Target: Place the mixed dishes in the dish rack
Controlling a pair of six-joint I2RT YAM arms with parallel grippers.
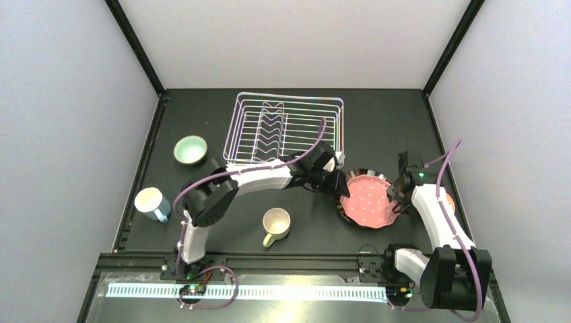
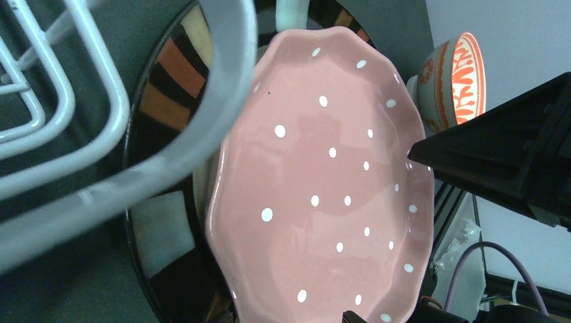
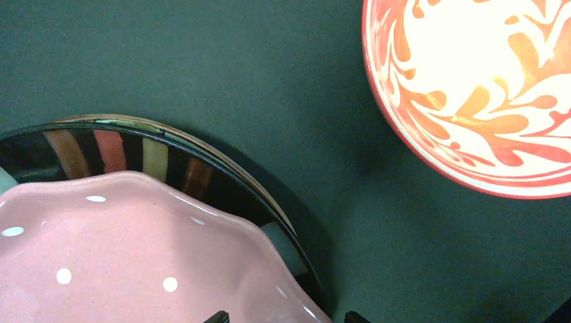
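A pink scalloped plate with white dots [image 1: 370,202] lies on top of a dark plate with coloured blocks round its rim [image 3: 135,151]. At its left edge is my left gripper [image 1: 345,191], open; in its wrist view only the fingertips show, low at the plate. My right gripper [image 1: 394,196] stands open at the right edge, one fingertip [image 3: 219,317] over the pink surface and the other outside the rim. Whether either touches is unclear. The white wire dish rack [image 1: 283,128] stands empty behind the left arm. An orange-patterned bowl [image 3: 485,101] sits right of the plates.
A green bowl [image 1: 190,149] and a white-and-blue mug [image 1: 153,204] stand at the left. A cream mug [image 1: 276,223] is near the front middle. Rack wires [image 2: 101,134] pass close to the left wrist camera. Table behind the plates is clear.
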